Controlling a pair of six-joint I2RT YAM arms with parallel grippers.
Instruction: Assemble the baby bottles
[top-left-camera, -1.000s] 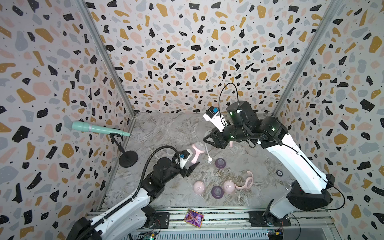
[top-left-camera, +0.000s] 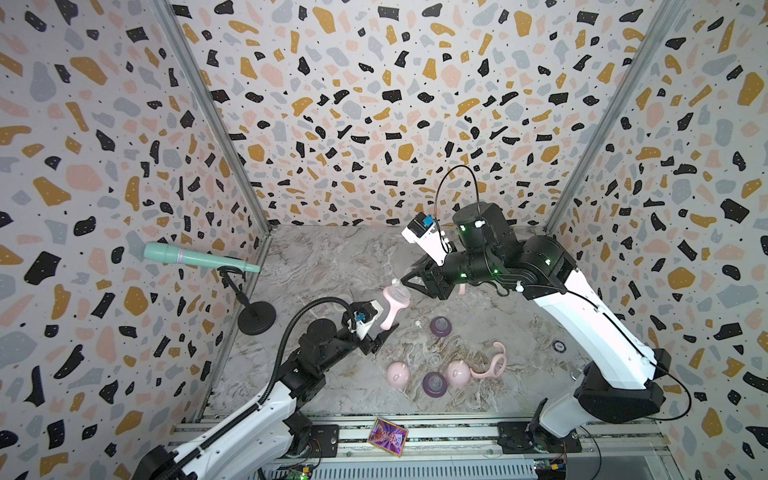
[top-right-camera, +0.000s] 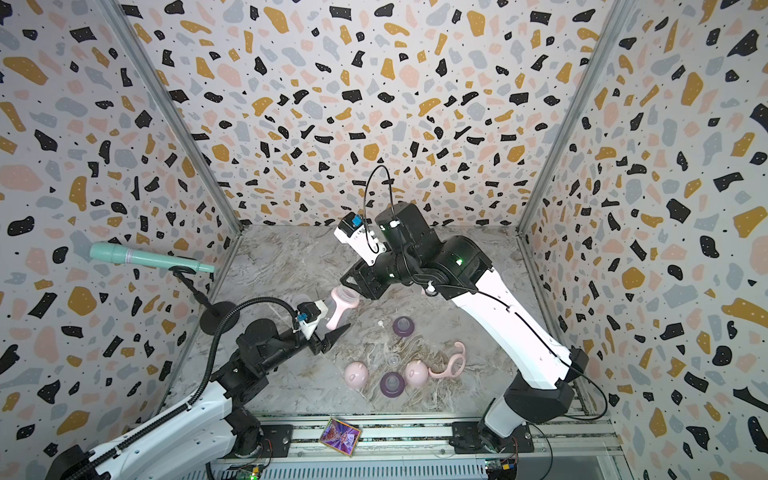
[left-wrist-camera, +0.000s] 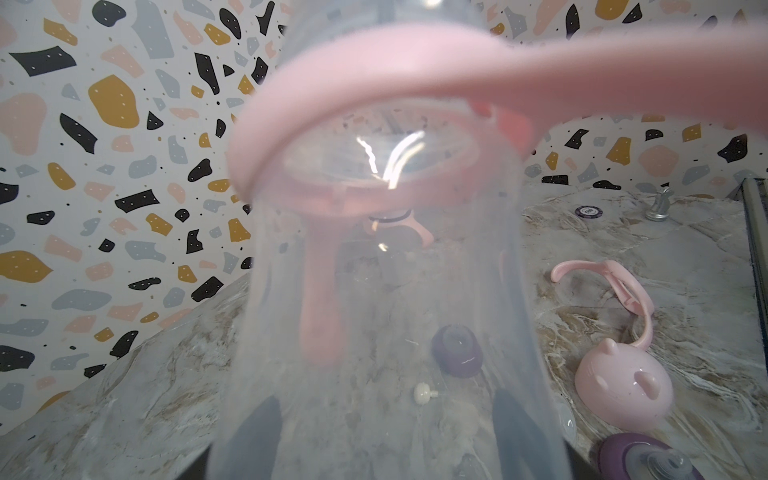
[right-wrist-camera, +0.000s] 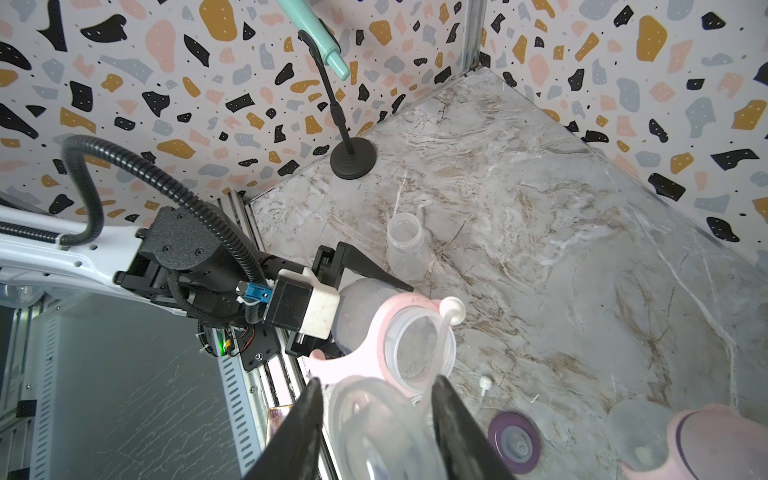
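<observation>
My left gripper is shut on a clear bottle with a pink handled collar, held tilted above the table. Just above its mouth is my right gripper. In the right wrist view that gripper's blurred fingers straddle a translucent piece; whether they touch it I cannot tell. A straw with a white ball end reaches over the bottle's mouth. Pink domed caps, purple rings and a loose pink handle lie on the table.
Another clear bottle stands behind my left gripper. A dark stand with a mint tube is at the left. A small weight and a disc lie at the right. The back table is clear.
Over the last second the left gripper with the bottle has risen slightly, and the right gripper has shifted left. The white straw end that hung below the right gripper is now up at the bottle's mouth.
</observation>
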